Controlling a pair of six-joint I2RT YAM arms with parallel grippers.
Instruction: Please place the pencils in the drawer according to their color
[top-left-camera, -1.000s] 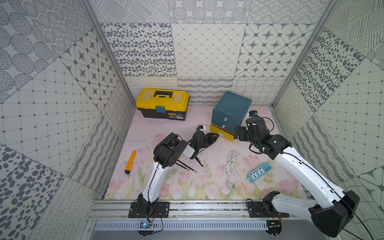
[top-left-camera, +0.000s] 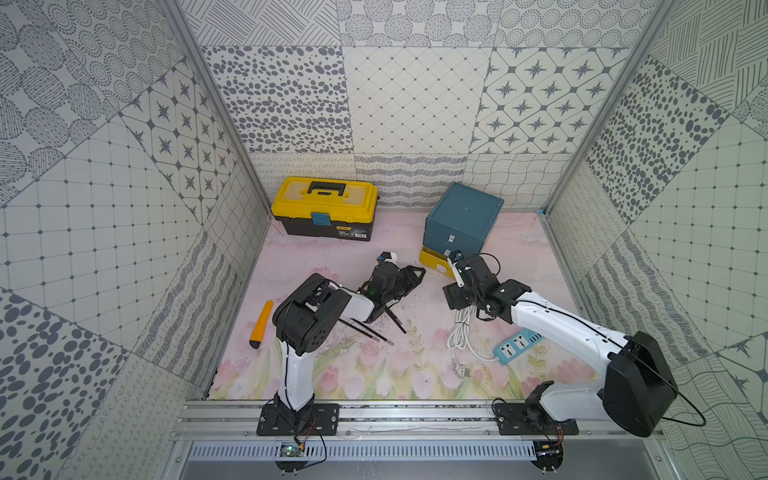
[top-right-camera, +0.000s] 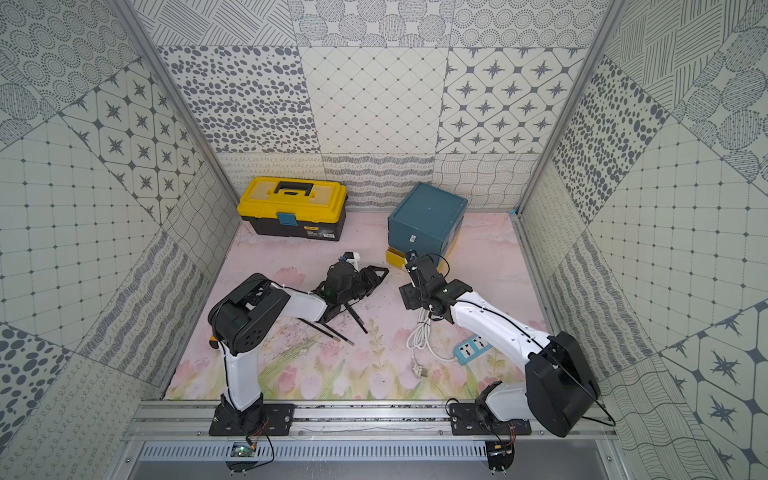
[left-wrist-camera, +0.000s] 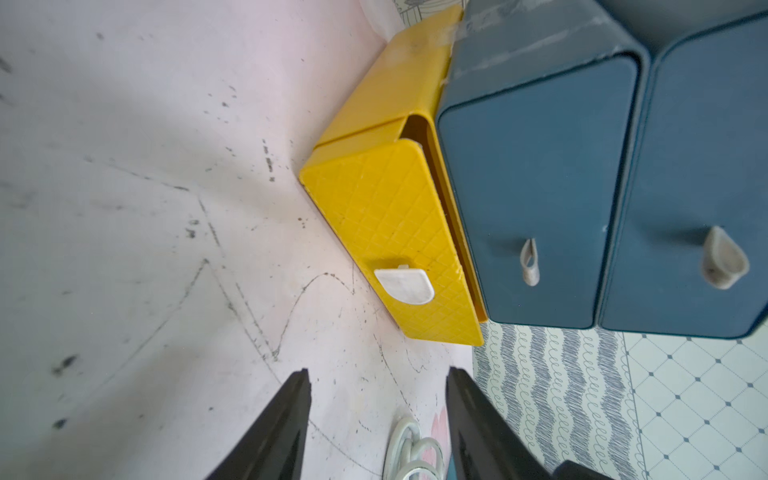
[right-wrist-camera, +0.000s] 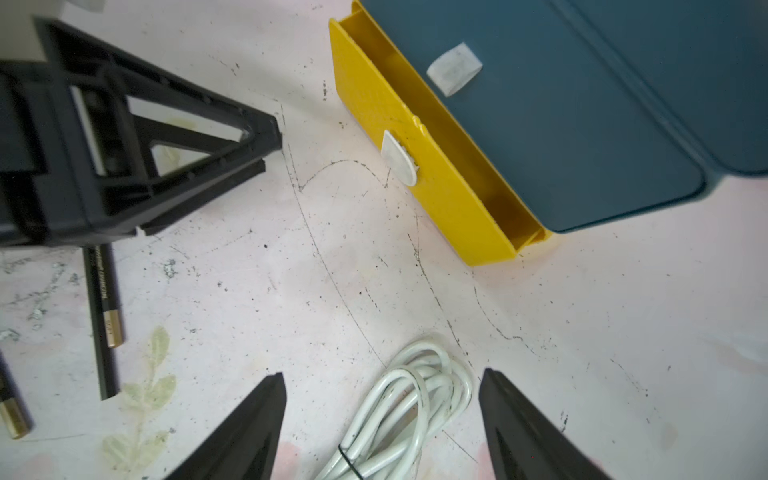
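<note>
The bottom yellow drawer (right-wrist-camera: 448, 176) stands partly pulled out beneath the blue cabinet (top-left-camera: 464, 216), a gap showing behind its front. My left gripper is open and empty, a short way left of the drawer front. Apart from the drawer, my right gripper also stands open with nothing between its fingers, above the table in front of the cabinet. Several dark pencils lie on the table near the left forearm: two side by side, two more beside them. In the right wrist view, the pencil ends (right-wrist-camera: 112, 320) show pale bands; the left gripper partly covers them.
A coiled white cable (top-left-camera: 459, 332) with a blue power strip (top-left-camera: 518, 345) lies below the right arm. At the back left sits a yellow and black toolbox (top-left-camera: 324, 208). An orange-handled tool (top-left-camera: 261, 324) rests at the far left. Clear table separates toolbox and cabinet.
My left gripper has drawn back leftward, away from the drawer front. My right gripper has swung left and toward the table's front, from beside the cabinet to in front of the drawer.
</note>
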